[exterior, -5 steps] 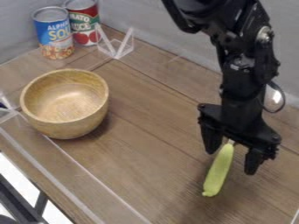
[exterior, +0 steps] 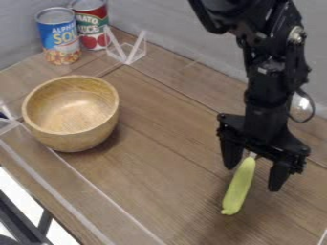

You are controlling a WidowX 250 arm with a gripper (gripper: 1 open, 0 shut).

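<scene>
My black gripper [exterior: 254,165] is low over the table at the right, its fingers open on either side of the upper end of a pale yellow-green elongated object [exterior: 238,189], which lies on the wooden table. Whether the fingers touch it I cannot tell. A wooden bowl [exterior: 72,115] sits at the left, well apart from the gripper.
An Alpha soup can [exterior: 59,35] and a red can [exterior: 91,24] stand at the back left, near a clear plastic-looking frame [exterior: 121,53]. A wall runs along the back. The middle of the table [exterior: 160,144] is clear.
</scene>
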